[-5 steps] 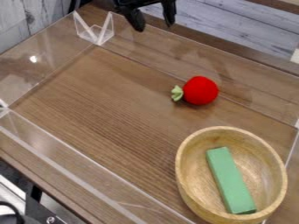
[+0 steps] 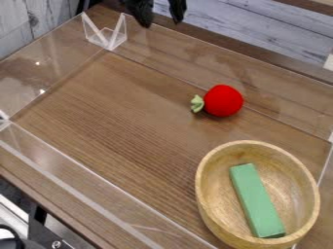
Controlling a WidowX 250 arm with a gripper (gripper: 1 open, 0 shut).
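My gripper (image 2: pixel 162 19) is at the top edge, dark and open, mostly cut off by the frame. A red round vegetable with a green leafy top (image 2: pixel 223 100) lies on the wooden table at centre right. A wooden bowl (image 2: pixel 213 212) at the lower right holds a green rectangular block (image 2: pixel 256 199).
A clear plastic stand (image 2: pixel 107 32) is at the back left, just left of the gripper. The middle and left of the wooden table (image 2: pixel 117 126) are bare. A pale wall runs along the back right.
My gripper rose toward the top edge from about a second ago and has since shifted slightly. The vegetable, bowl and block have not moved.
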